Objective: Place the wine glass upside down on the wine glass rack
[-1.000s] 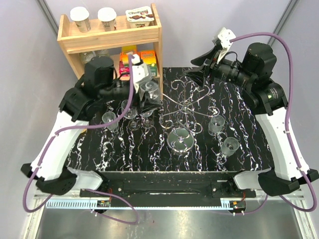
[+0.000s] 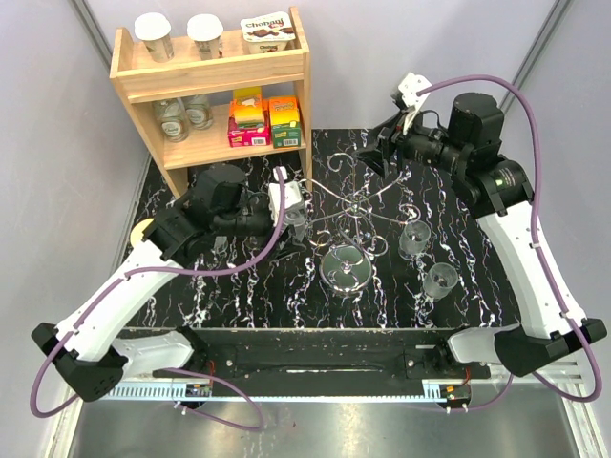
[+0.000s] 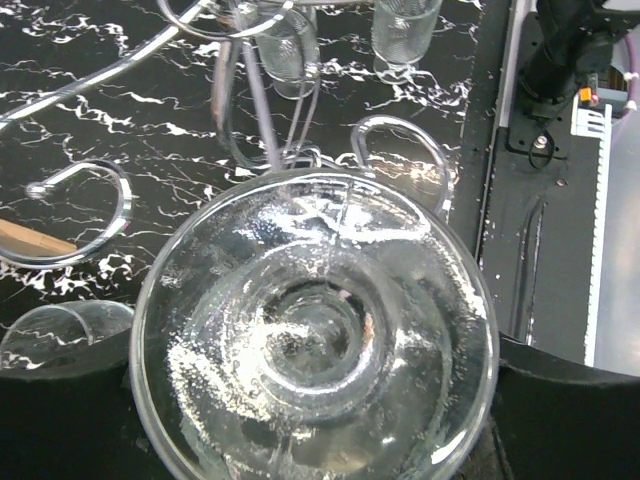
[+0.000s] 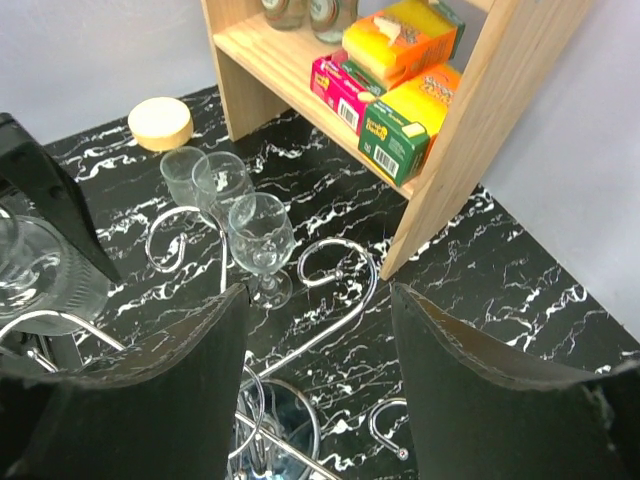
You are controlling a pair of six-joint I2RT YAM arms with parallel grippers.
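In the top view my left gripper (image 2: 286, 239) is at the left side of the chrome wine glass rack (image 2: 355, 205), shut on a wine glass (image 3: 315, 320). In the left wrist view the glass's round end fills the lower middle, with the rack's curled hooks just beyond it. My right gripper (image 2: 380, 151) hangs open over the back right of the rack; in the right wrist view nothing is between its fingers, and curled rack arms lie below.
Several glasses stand around the rack, including a stemmed glass (image 4: 260, 240) and two at right (image 2: 413, 239). A wooden shelf (image 2: 210, 69) with jars and boxes stands at back left.
My left gripper has moved down and toward the front with the glass. The right arm has shifted slightly down and left.
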